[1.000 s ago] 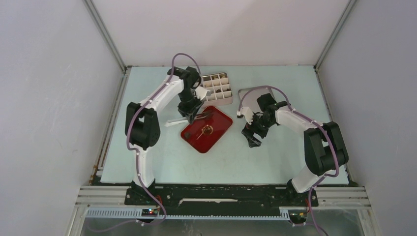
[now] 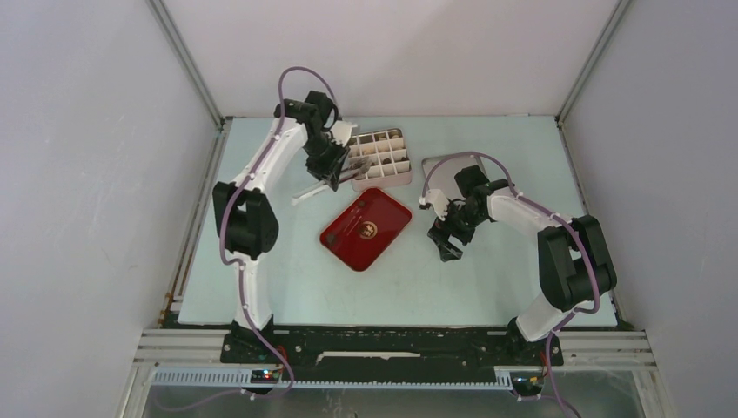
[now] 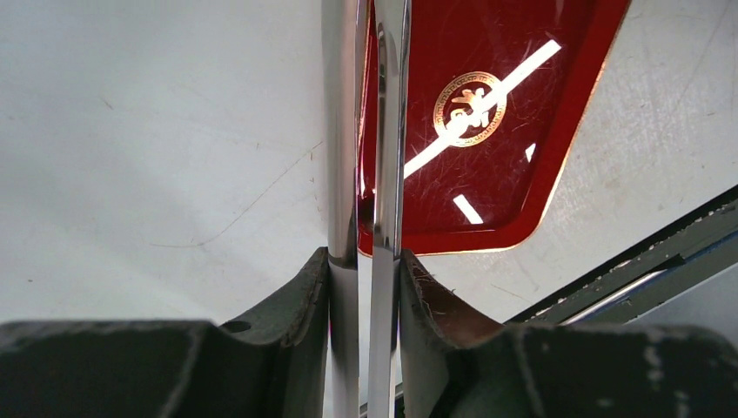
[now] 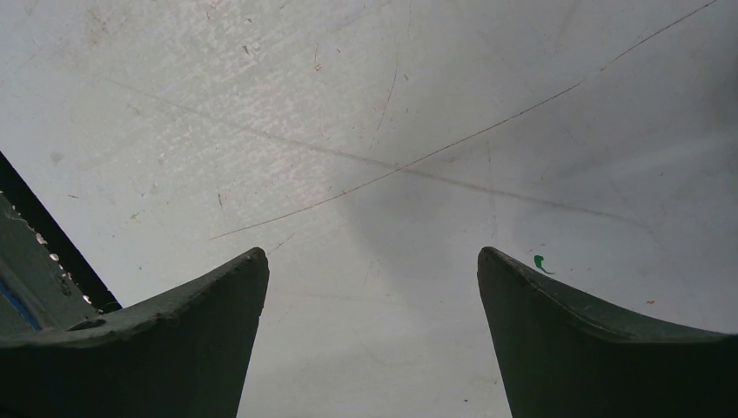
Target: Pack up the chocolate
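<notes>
A pair of long metal tongs (image 3: 388, 174) runs up the left wrist view, held upright between the black fingers of my left gripper, which is shut on it. In the top view that gripper (image 2: 329, 181) is beside the front left of a compartment box (image 2: 392, 170) with small dark and light pieces in some cells; whether the tong tips hold anything is unclear. A red tray (image 3: 540, 113) with a gold emblem lies on the table below. My right gripper stands open over bare table, nothing between its fingers.
A grey tray (image 2: 439, 174) lies at the back right, partly under the right arm. The table's front (image 2: 383, 296) and left side are clear. A dark edge rail (image 4: 39, 252) runs along the front.
My left gripper has moved toward the back and somewhat left with the tongs, from over the red tray to beside the compartment box. The right arm has not moved.
</notes>
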